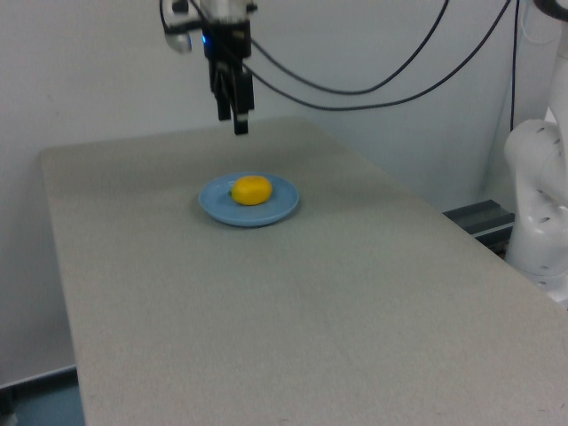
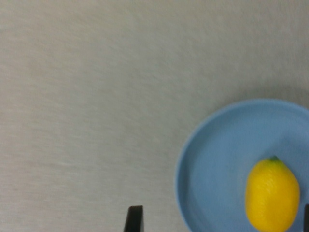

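Observation:
A yellow lemon (image 1: 252,189) with a small green tip rests on a blue plate (image 1: 218,206) toward the back of the table; the wrist view shows the lemon (image 2: 272,195) at lower right on the plate (image 2: 212,145). My gripper (image 1: 232,120) hangs in the air above and slightly left of the plate. Its fingers stand open at the bottom edge of the wrist view, with no object held between them.
The beige table (image 1: 302,319) is bare around the plate, with wide free room in front. A wall stands behind, black cables (image 1: 337,108) loop from the arm, and a white robot column (image 1: 540,222) is at the right.

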